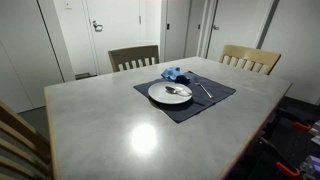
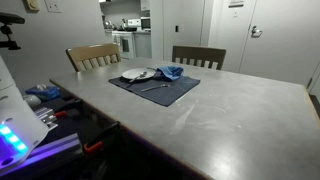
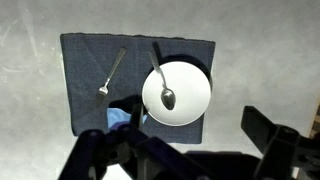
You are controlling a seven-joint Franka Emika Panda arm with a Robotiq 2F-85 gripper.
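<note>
A white plate (image 3: pixel 187 112) lies on a dark blue-grey mat (image 3: pixel 85 58), with a metal spoon (image 3: pixel 168 99) resting on it and its handle reaching past the rim. On the bare mat beside the plate is a fork (image 3: pixel 113 70). A crumpled light-blue cloth (image 3: pixel 118 117) sits near the mat's edge, partly covered by the gripper in the wrist view; exterior view 1 shows this cloth (image 1: pixel 174 74) whole, behind the plate (image 1: pixel 170 93). My gripper is above the setting, its fingers spread wide and nothing between them.
The grey table (image 1: pixel 100 125) is bare around the mat, with wide free room on one side. Wooden chairs (image 1: pixel 135 57) stand at its edges, including one at the far right (image 1: pixel 250 58).
</note>
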